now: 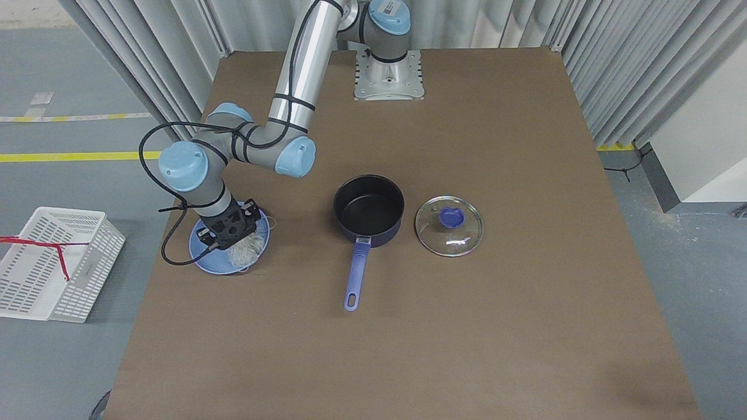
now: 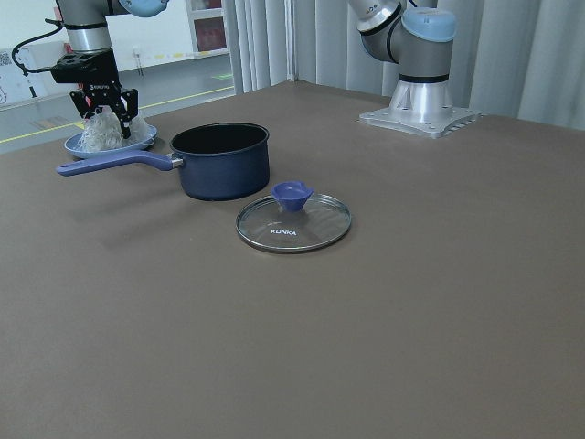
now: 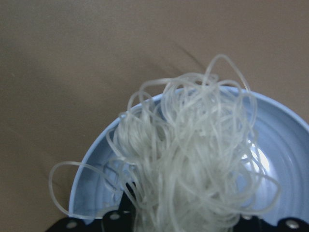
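Observation:
My gripper [image 2: 105, 110] is down on a light-blue plate [image 3: 285, 150] holding a tangled pile of translucent noodles [image 3: 193, 140]. In the wrist view the pile covers much of the fingers along the bottom edge, so their state is unclear. In the front view the plate sits at the table's left side, partly under the black gripper body. To its right stands a dark-blue saucepan [image 1: 369, 210] with a lilac handle [image 1: 355, 276], empty inside.
A glass lid [image 1: 448, 234] with a blue knob lies right of the pan. A white basket [image 1: 84, 280] is on the floor beyond the table's left edge. The table's right and front are clear.

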